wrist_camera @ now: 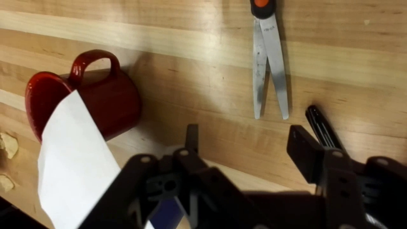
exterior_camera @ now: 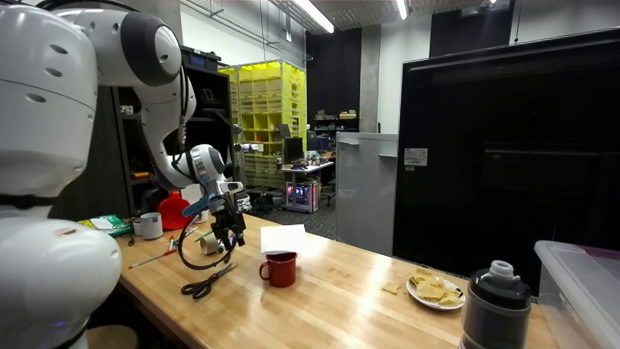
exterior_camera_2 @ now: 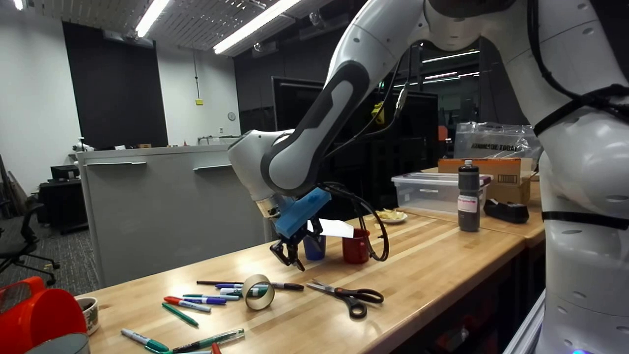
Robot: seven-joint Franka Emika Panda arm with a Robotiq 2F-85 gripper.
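My gripper has its fingers apart, with only bare tabletop showing between them in the wrist view. In the second exterior view the gripper (exterior_camera_2: 290, 262) hangs above the table, tilted, close to the blue cup (exterior_camera_2: 314, 248) and left of the red mug (exterior_camera_2: 356, 248). Open scissors (wrist_camera: 270, 57) lie beyond the fingertips, blades pointing toward them. A black marker (wrist_camera: 323, 128) rests partly hidden under the right finger. On the left of the wrist view stands the red mug (wrist_camera: 118, 99), with a white paper (wrist_camera: 72, 160) covering part of it.
A tape roll (exterior_camera_2: 258, 292) stands among several scattered pens and markers. A plate of chips (exterior_camera: 434, 291) and a dark bottle (exterior_camera: 497, 308) are farther along the table. Table space between the mug and that plate is mostly clear. An orange-red container (exterior_camera_2: 41, 315) stands at the other end.
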